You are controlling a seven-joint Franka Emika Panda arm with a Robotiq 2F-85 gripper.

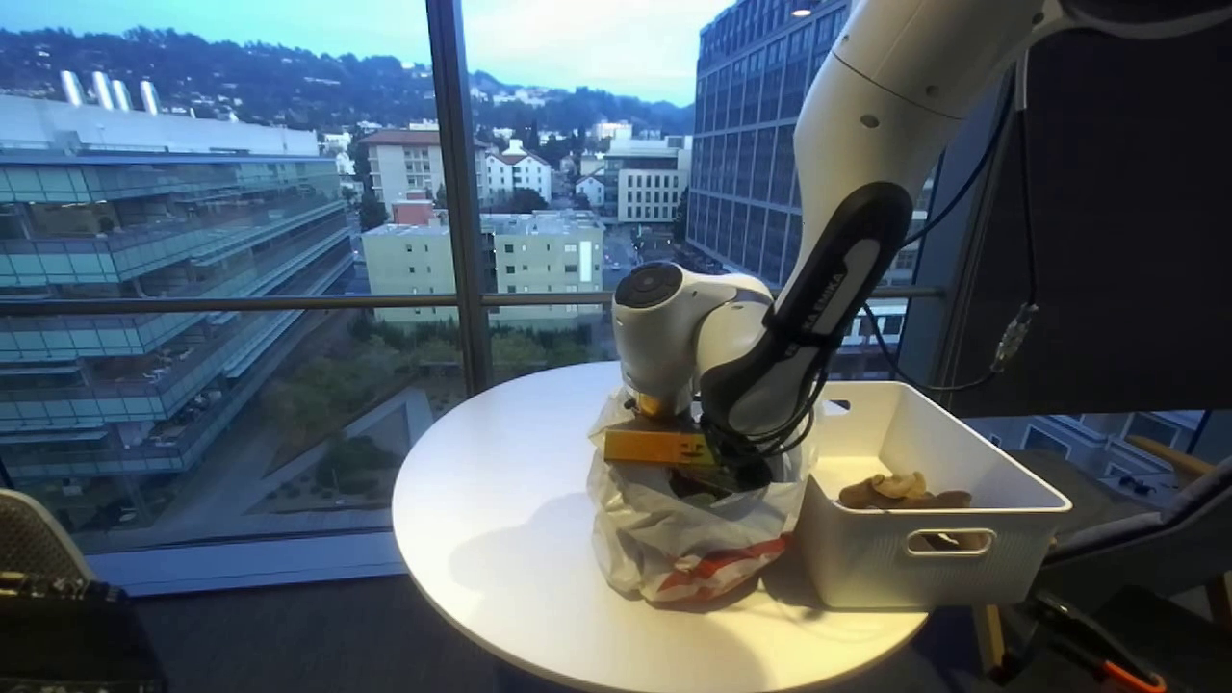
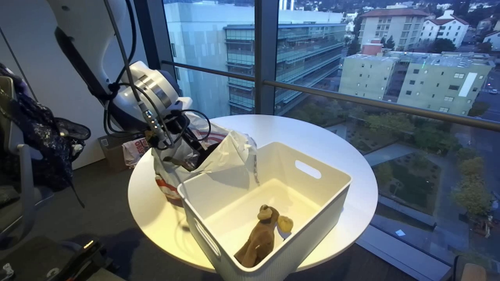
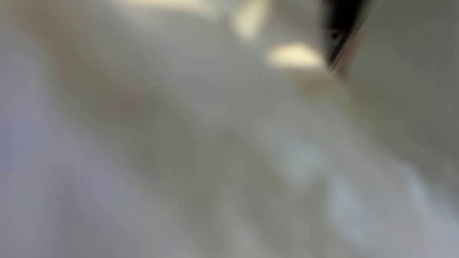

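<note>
The white plastic bag, with red markings, stands crumpled on the round table, pressed against the bin's side. Inside its mouth sits my gripper, pointing down, its fingertips hidden by plastic. From the other side, the dark gripper shows at the opening, with the bag bulging over the bin's edge. Blurred pale plastic fills the wrist view, where one dark finger shows at the top right. What lies between the fingers cannot be made out. In the white bin rests a brown plush toy.
A small yellow item lies beside the plush in the bin. The bin hangs slightly past the front edge of the table. The table's left half is bare, and a window stands behind it.
</note>
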